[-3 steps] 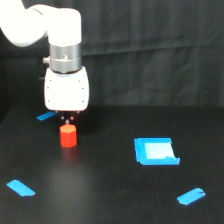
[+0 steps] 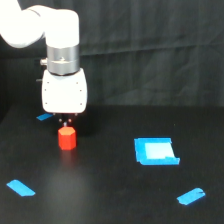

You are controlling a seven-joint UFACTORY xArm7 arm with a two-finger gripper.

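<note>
A red block [image 2: 67,139] stands on the black table, left of the middle of the camera view. Directly over it is my gripper [image 2: 66,122], pointing down from the white arm [image 2: 64,90]. Its fingertips are at the block's top edge in this view. They are small and dark against the black table, so whether they touch the block or close on it cannot be made out.
To the right lies a square [image 2: 157,151] with a blue tape border and a whitish middle, apparently empty. Blue tape strips mark the table at front left [image 2: 20,188], front right [image 2: 190,196] and behind the arm. Clear black table separates block and square.
The arm and gripper have shifted slightly left and a little lower in the view. The red block also appears a little lower and left. The blue-bordered square has not moved.
</note>
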